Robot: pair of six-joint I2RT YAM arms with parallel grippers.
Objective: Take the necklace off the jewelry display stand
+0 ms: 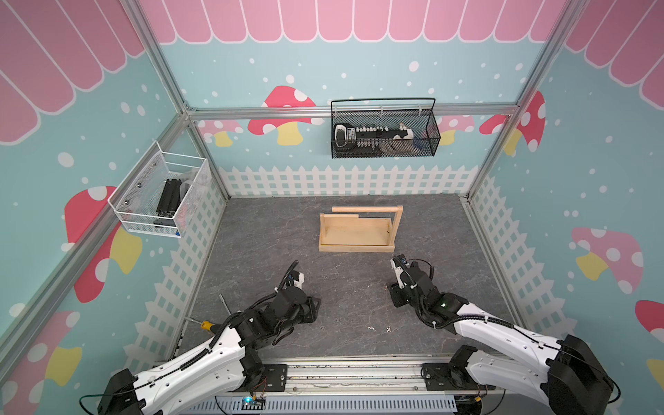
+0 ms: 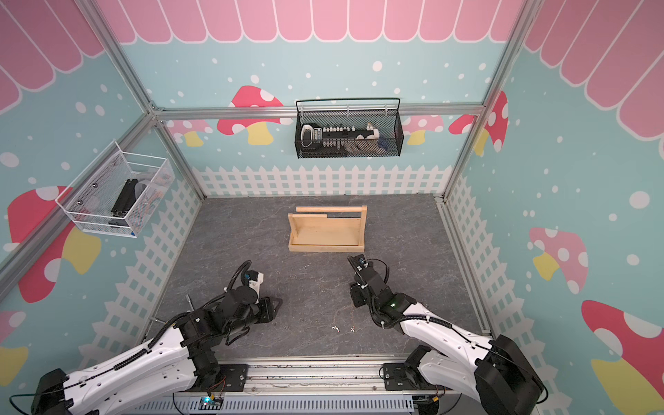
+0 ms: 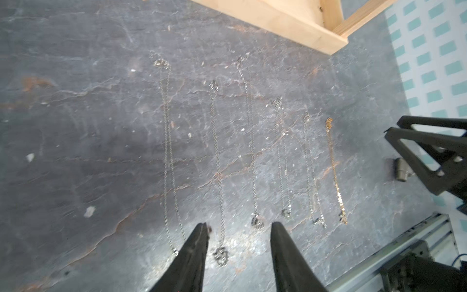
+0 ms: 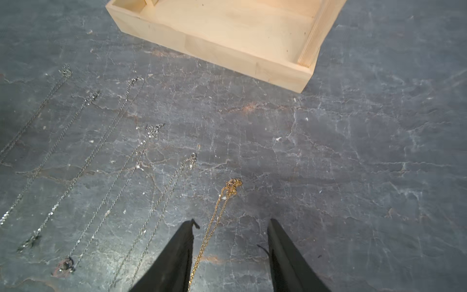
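Note:
Several thin silver necklaces lie stretched out side by side on the dark table, such as the leftmost silver necklace point(image 3: 166, 131) in the left wrist view. At the right end of the row lies a gold necklace point(image 3: 334, 170), bunched at its far end point(image 4: 232, 186). The stand point(image 1: 356, 248) is pale wood with a tray base and bars, at the back middle; no necklace shows hanging on it. My left gripper is open above the silver necklaces, nothing between its fingers. My right gripper is open as well, above the gold necklace, its fingers empty.
Small shiny bits point(image 1: 371, 328) lie near the table's front edge. A yellow-handled tool point(image 1: 205, 325) is at the left, beside my left arm. Wire baskets point(image 1: 385, 131) hang on the walls. Bare table spreads right of the gold necklace.

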